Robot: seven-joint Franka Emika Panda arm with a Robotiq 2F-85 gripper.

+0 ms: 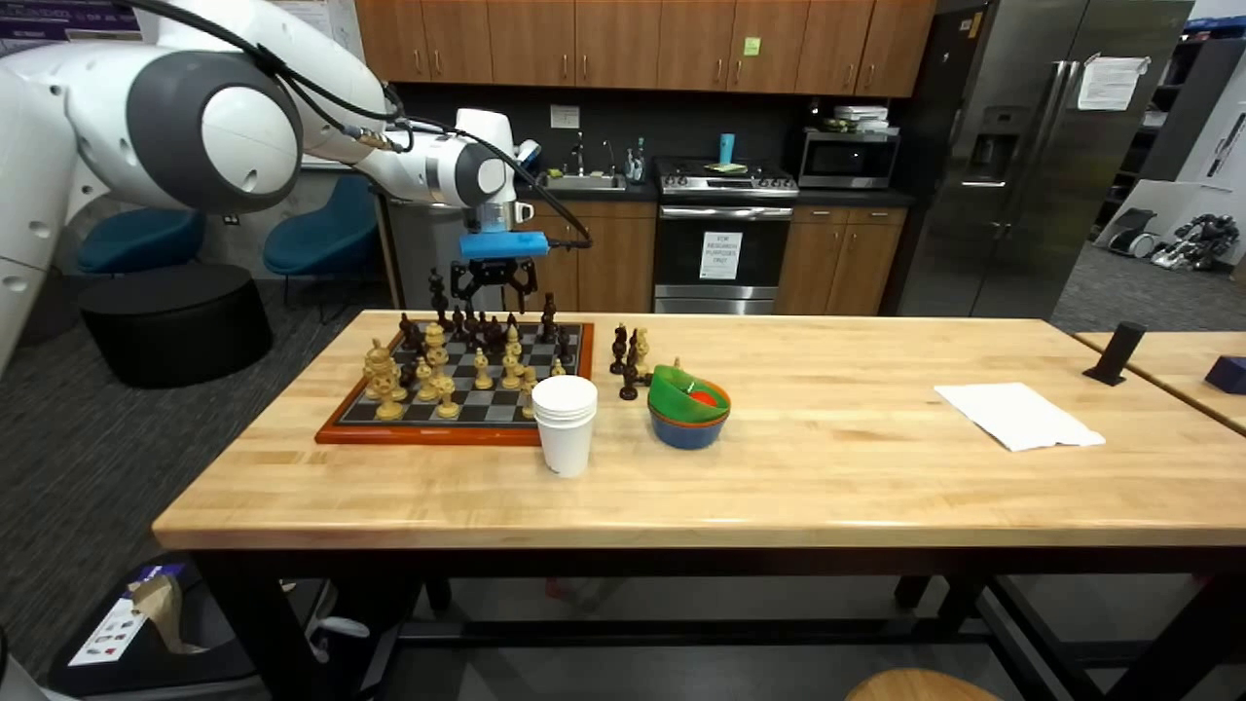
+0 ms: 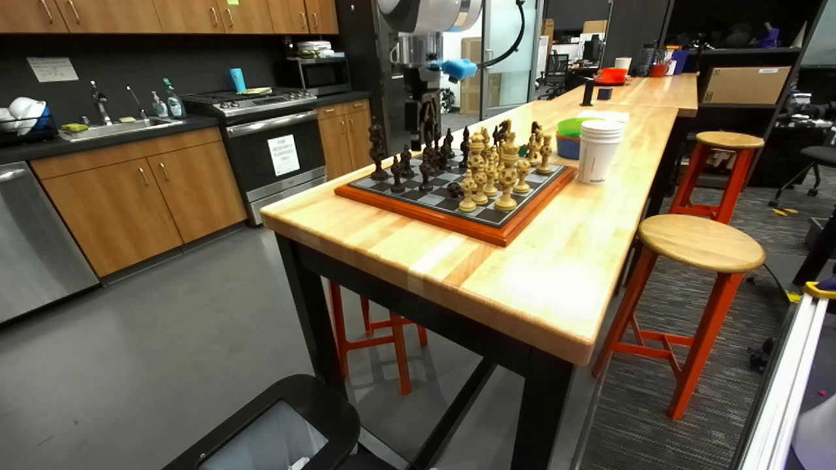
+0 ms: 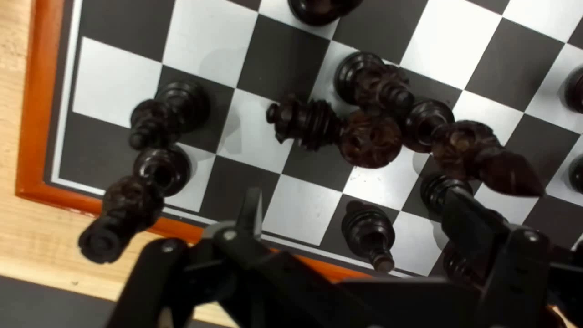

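Observation:
My gripper hangs over the far edge of the chessboard, above the dark pieces. In the wrist view the fingers are spread wide, with nothing held. One dark chess piece stands on the board below, in the gap between the fingers as seen from above. The right finger partly covers other dark pieces. A tall dark piece is near the board's corner, left of the gripper. Light pieces are on the near half of the board.
White stacked cups stand close to the board's near right corner. Beside them are nested bowls, with several chess pieces off the board behind. Paper lies farther right; much of the tabletop between is clear.

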